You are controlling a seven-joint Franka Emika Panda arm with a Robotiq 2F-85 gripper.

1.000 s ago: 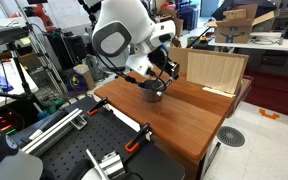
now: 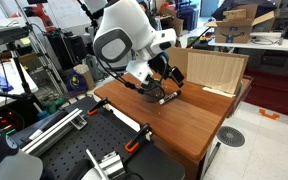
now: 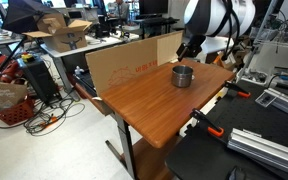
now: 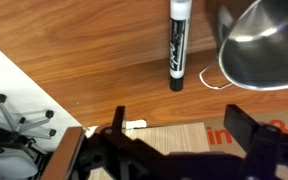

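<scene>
A marker with a white barrel and dark end [image 4: 177, 50] lies on the wooden table, pointing towards my gripper in the wrist view. The gripper stands open above the table, with its fingers [image 4: 117, 132] wide apart and nothing between them. Beside the marker, a shiny metal pot [image 4: 259, 50] fills the upper right, partly cut off by the frame. In exterior view 2 the pot [image 3: 182, 78] stands upright on the table; the marker cannot be made out there. Exterior view 1 shows the marker [image 2: 169, 98] near the pot, which is largely hidden by the arm.
The wooden table [image 2: 189, 125] is clear towards its front and right. An upright wooden board [image 3: 134, 62] stands along its far edge. Clamps [image 2: 139, 137] and a black surface [image 2: 69, 145] lie on the robot's side.
The arm has shifted slightly in exterior view 1. The marker shows on the table beside the pot now; one second ago it was not clearly visible there.
</scene>
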